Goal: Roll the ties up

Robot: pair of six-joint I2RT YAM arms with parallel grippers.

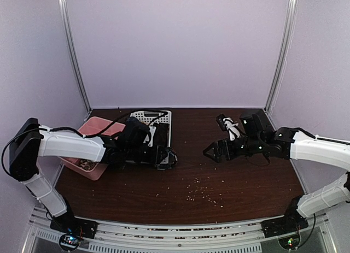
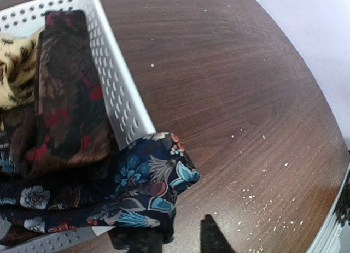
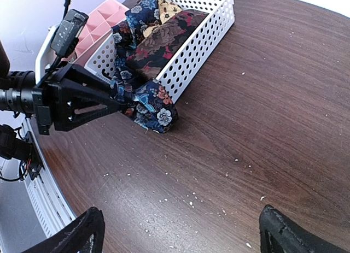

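Note:
A navy floral tie (image 2: 136, 179) drapes over the front right corner of the white basket (image 2: 117, 83), its end hanging outside. My left gripper is at that hanging end, its fingers apart; in the right wrist view its tips meet the fabric of the tie (image 3: 156, 108). Inside the basket lie a brown tie with red flowers (image 2: 71, 100) and a yellow patterned tie (image 2: 16, 67). Over the bare table to the right, my right gripper hangs open and empty.
A pink bin (image 1: 95, 172) stands left of the basket, partly hidden under the left arm. Pale crumbs (image 1: 199, 194) dot the table's front middle. The dark table (image 1: 188, 127) is otherwise clear between the basket and the right arm.

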